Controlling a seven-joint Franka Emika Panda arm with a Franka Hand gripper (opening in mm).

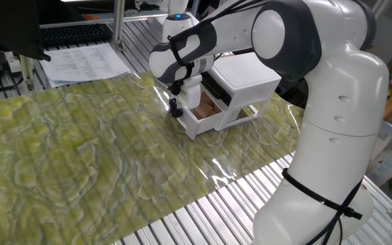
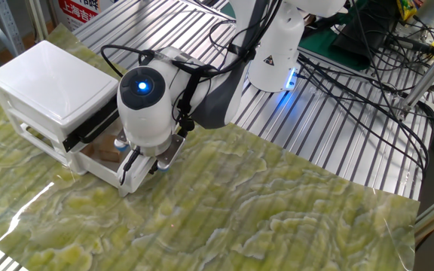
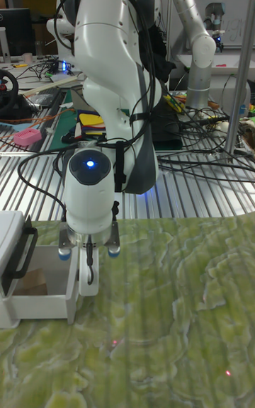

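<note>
A white drawer unit (image 2: 55,86) stands on the green patterned mat, its lower drawer (image 3: 45,306) pulled out. Inside that drawer lies a brown block-like object (image 3: 32,282), partly hidden. Pointing down over the drawer's front end is my gripper (image 3: 89,254). Its blue-tipped fingers (image 3: 113,251) are spread wide, one on the drawer's inner side and one outside, with the front panel (image 3: 89,287) between them. A gap seems to remain on both sides of the panel, so the gripper looks open. The arm hides part of the drawer front in exterior view 1.
The green mat (image 1: 60,156) is bare in front of and beside the drawer unit. Papers (image 1: 84,64) and a keyboard (image 1: 77,33) lie beyond its far edge. Cables (image 2: 368,113) spread over the slatted metal table near the arm's base.
</note>
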